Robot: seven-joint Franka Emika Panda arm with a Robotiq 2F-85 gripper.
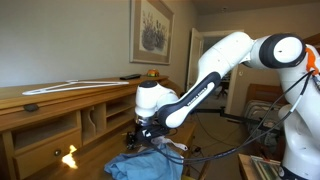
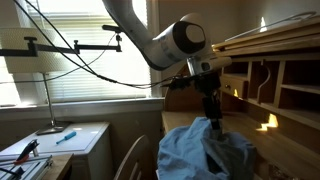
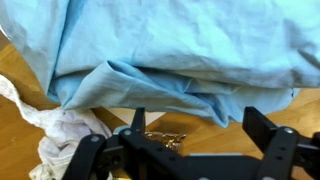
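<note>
A crumpled light-blue cloth [image 1: 145, 164] lies on the wooden desk, and its folds [image 3: 190, 50] fill the upper part of the wrist view. My gripper stands open with its fingertips over the near edge of this cloth. In exterior view 2 the gripper [image 2: 214, 122] points down at the blue cloth [image 2: 185, 150], close to its top. Cloth, bare wood and a shiny metallic object show between the fingers; whether the tips touch the cloth I cannot tell.
A white cloth [image 3: 62, 140] lies beside the blue one at the lower left of the wrist view. A shiny metallic object [image 3: 168, 138] sits below the gripper. Wooden shelves [image 1: 50, 140] rise behind the desk, and a wooden chair [image 2: 128, 160] stands close by.
</note>
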